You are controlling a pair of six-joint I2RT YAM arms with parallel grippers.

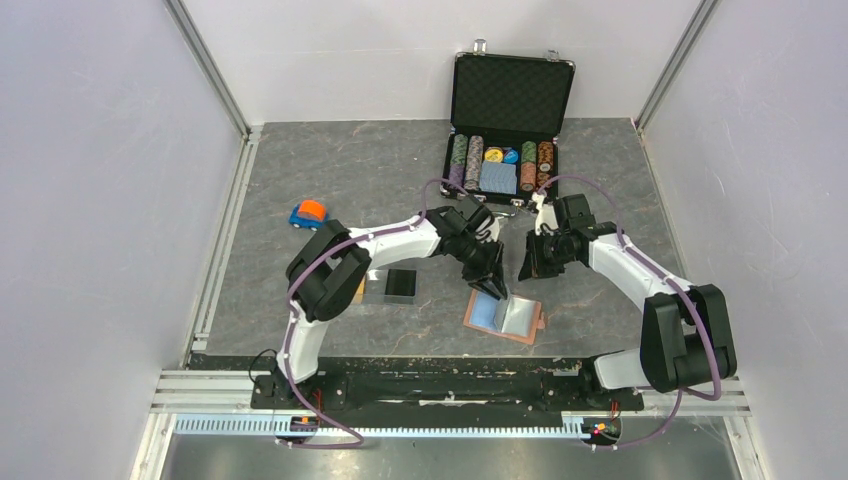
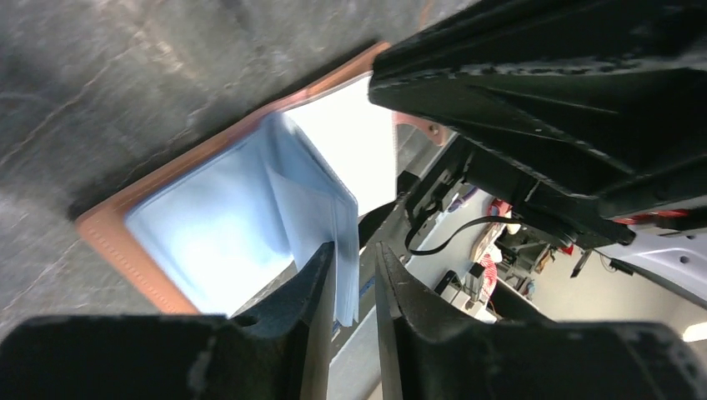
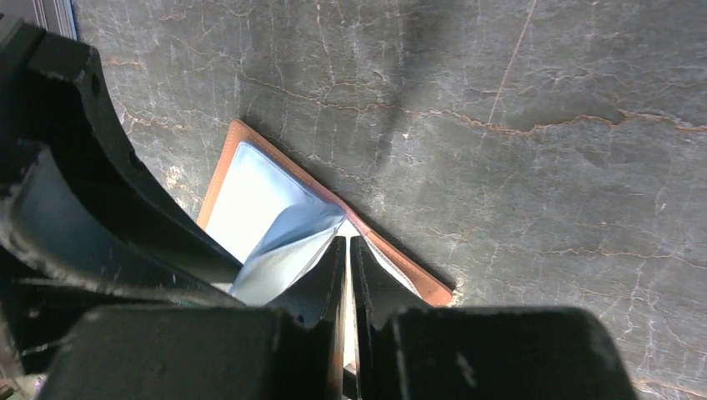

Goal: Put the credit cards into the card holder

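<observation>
The open card holder [image 1: 530,336] lies near the table's front, a tan cover with pale sleeves inside. One pale blue sleeve page [image 2: 321,192] stands up from it, its free edge reaching between the fingers of my left gripper. Those fingers are part open, with a gap beside the page. Just beyond the holder's upper right, my right gripper [image 1: 529,276] has its fingers close together. In the right wrist view, a pale sleeve [image 3: 388,265] shows behind the right fingertips, and I make out nothing held. No separate credit card is clearly visible.
A clear tray [image 1: 375,298] with a black part [image 1: 400,283] and a yellow piece [image 1: 358,291] sits to the left. An open chip case [image 1: 512,95] stands at the back, a blue and orange toy [image 1: 309,213] far left. Both side areas of the table are mostly clear.
</observation>
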